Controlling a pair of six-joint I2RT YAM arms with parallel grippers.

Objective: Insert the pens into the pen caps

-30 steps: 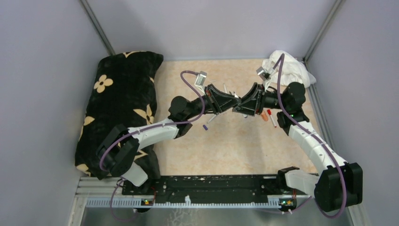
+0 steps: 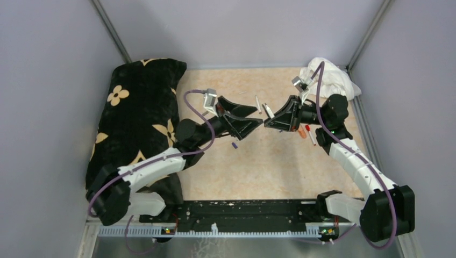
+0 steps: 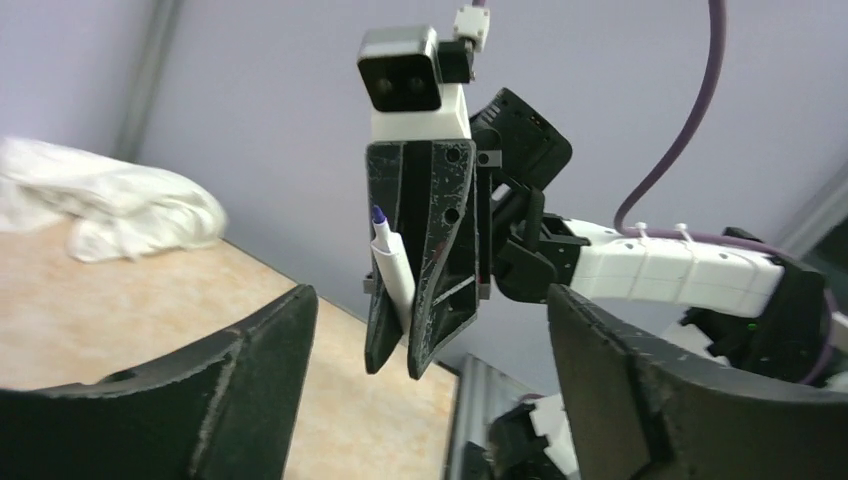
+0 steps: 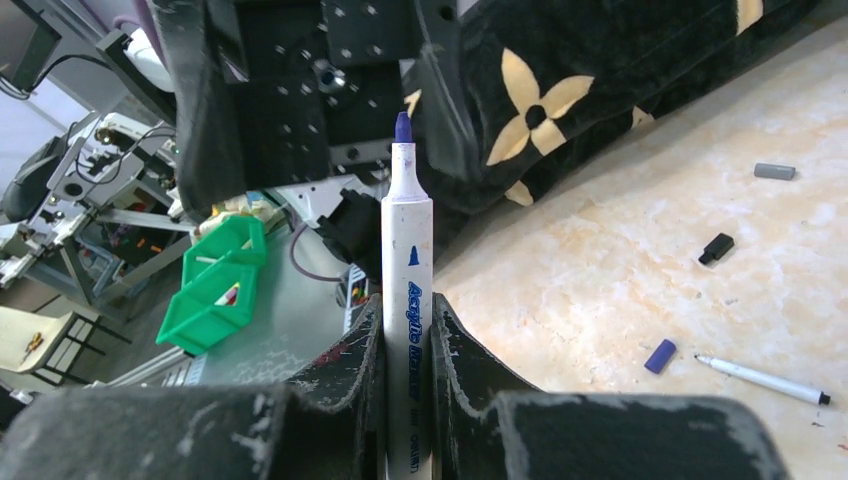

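My right gripper [image 2: 267, 120] is shut on a white acrylic marker [image 4: 406, 260], held upright with its bare blue tip showing. My left gripper [image 2: 258, 116] stands open a short way left of it, nothing seen between its fingers; in the left wrist view the marker [image 3: 393, 262] sits between the opposite fingers. On the table lie a blue cap [image 4: 660, 356], a black cap [image 4: 717, 249], a grey cap [image 4: 774, 171] and a thin white pen [image 4: 762, 377]. A red-capped pen [image 2: 311, 135] and an orange piece [image 2: 301, 131] lie right of my right gripper.
A black flowered cushion [image 2: 123, 113] covers the left side, a white cloth [image 2: 328, 80] the back right corner. The front middle of the table [image 2: 258, 172] is clear. Walls bound the sides and back.
My left gripper has backed away leftward from my right gripper and now stands open, exposing the held marker. The right arm is nearly still.
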